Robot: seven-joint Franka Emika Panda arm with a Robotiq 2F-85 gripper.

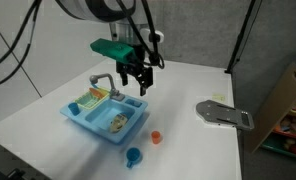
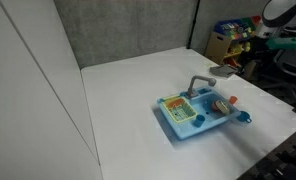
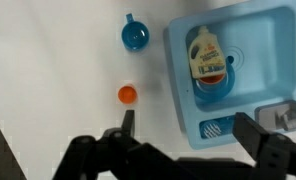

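My gripper is open in the wrist view, its two dark fingers wide apart with nothing between them. In exterior view 1 the gripper (image 1: 140, 80) hangs in the air above the back right of a light blue toy sink (image 1: 92, 126). Inside the sink a pale bottle with a yellow label (image 3: 205, 55) lies over a blue bowl (image 3: 216, 88). On the table beside the sink stand a blue mug (image 3: 135, 36) and a small orange cup (image 3: 127, 94), apart from each other.
A grey faucet (image 1: 105, 79) rises behind the sink. Coloured items fill a rack (image 2: 178, 109) at one side of it. A grey flat board (image 1: 224, 114) lies farther right on the white table, and shelves with bins (image 1: 288, 125) stand beyond. Open table surrounds the cups.
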